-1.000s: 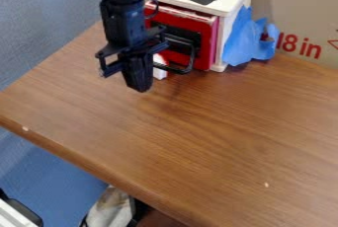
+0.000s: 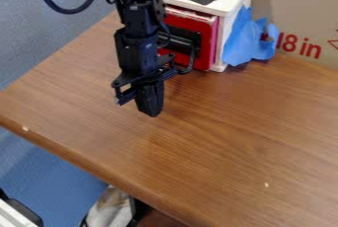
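Note:
My black arm hangs from the top left, its gripper [image 2: 148,101] low over the wooden table [image 2: 199,172], in front of a small red box-like appliance [image 2: 203,32] with a white top and a dark front. The fingers point down; whether they are open or shut, or hold anything, cannot be made out.
A blue plastic piece [image 2: 248,43] sits at the right of the appliance, before a cardboard panel [image 2: 301,24]. The right and front of the table are clear. The table's edge runs along the lower left, with blue floor beyond.
Over the last second my gripper has moved lower in the view, toward the front of the table, a little farther from the appliance.

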